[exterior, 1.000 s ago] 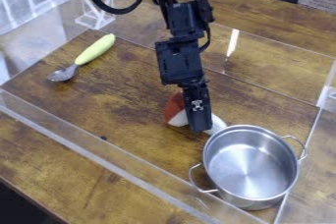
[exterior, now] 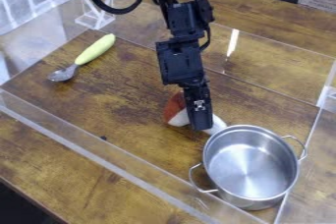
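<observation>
My gripper (exterior: 197,111) reaches down from the top centre and is over a red and white object (exterior: 175,104), largely hidden behind it, just above the steel pot (exterior: 249,168). The fingers are low and close together; whether anything is between them is hard to see. The white part of the object shows below the fingertips, beside the pot's rim.
A metal spoon with a pale yellow-green handle lies at the left. The wooden table (exterior: 92,125) is bare at the lower left and upper right. Clear panel edges run along the sides.
</observation>
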